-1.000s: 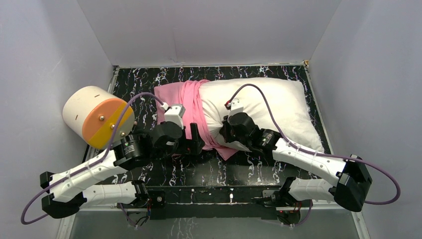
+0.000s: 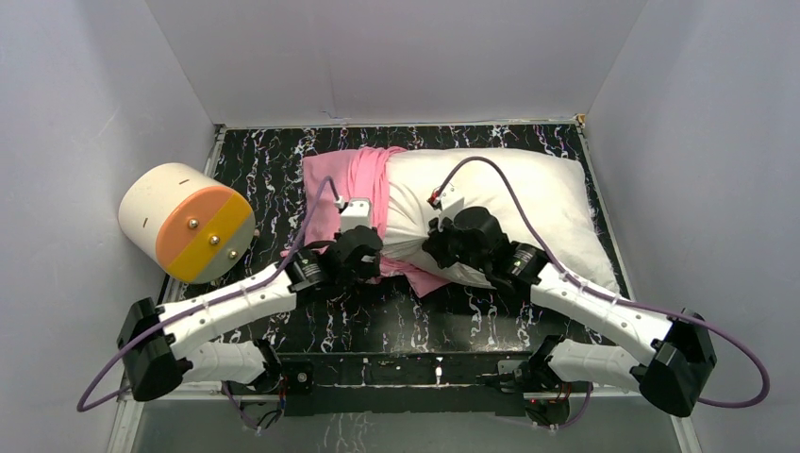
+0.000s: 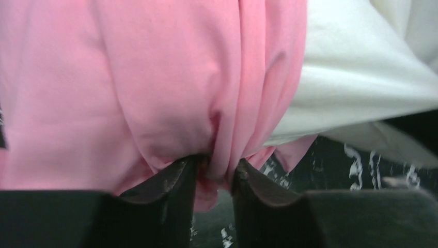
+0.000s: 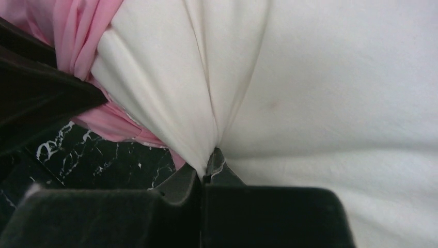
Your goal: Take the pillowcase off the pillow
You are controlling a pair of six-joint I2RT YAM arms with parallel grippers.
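Note:
The pink pillowcase is bunched around the left end of the white pillow, leaving most of the pillow bare. In the left wrist view, pink folds run down between the fingertips of my left gripper and are pinched there, at the pillowcase's near side. My right gripper is shut on a gathered tuck of the white pillow, just right of the pink edge. Creases fan out from its fingertips. Between both grippers, the white cloth looks taut. From above, the arms hide both grips.
A white cylinder with an orange and yellow end stands at the left wall. Grey walls enclose the black marbled table on the left, right and back. Bare table shows in front of the pillow.
My left gripper went right, and now has pink cloth between its fingers. My right gripper and the pillow have shifted slightly right.

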